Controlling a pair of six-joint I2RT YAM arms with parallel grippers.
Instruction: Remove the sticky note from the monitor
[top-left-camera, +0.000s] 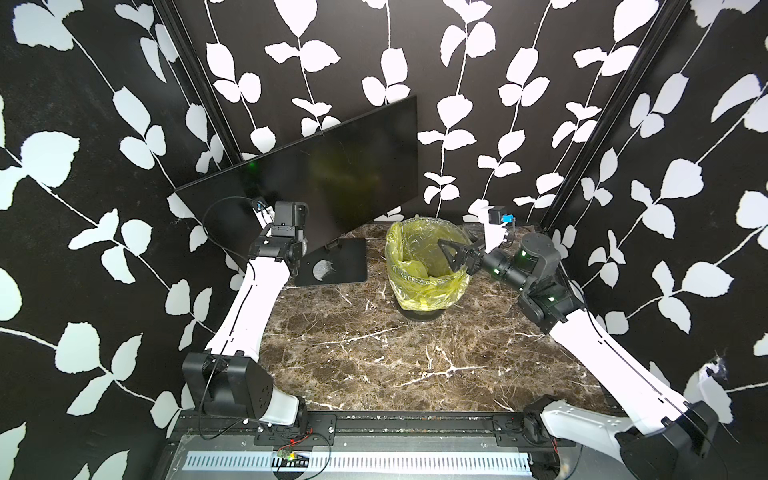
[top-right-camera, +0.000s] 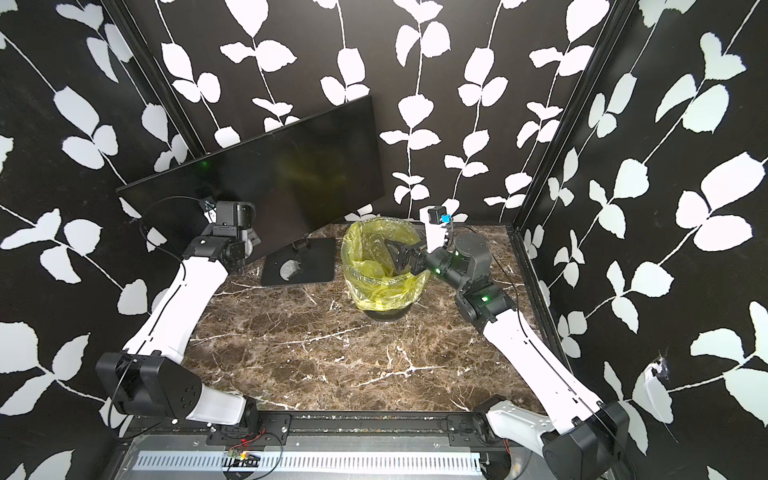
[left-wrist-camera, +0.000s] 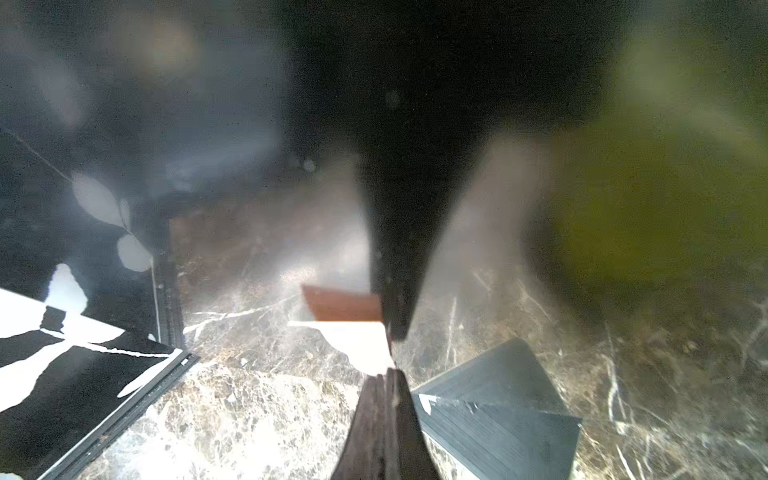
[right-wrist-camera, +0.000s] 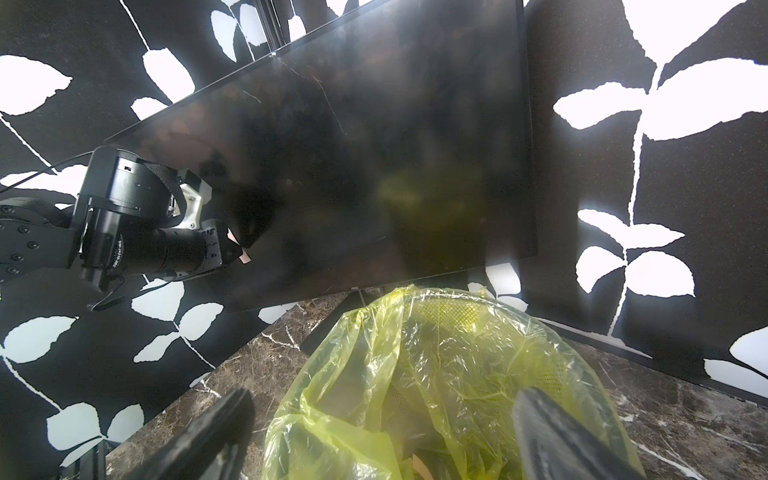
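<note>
The black monitor (top-left-camera: 344, 160) leans at the back left on its stand. My left gripper is against the lower left part of its screen, shut, with a small sticky note (left-wrist-camera: 344, 336), pale with an orange upper part, right at its tips; whether the fingers pinch it is unclear. The note also shows beside the left wrist in the right wrist view. My right gripper is open over the yellow-lined bin (top-left-camera: 424, 256), its fingers apart above the lining, nothing seen held.
The bin stands just right of the monitor stand (top-right-camera: 297, 256). The front of the marble table (top-left-camera: 376, 360) is clear. Patterned walls enclose the sides and back.
</note>
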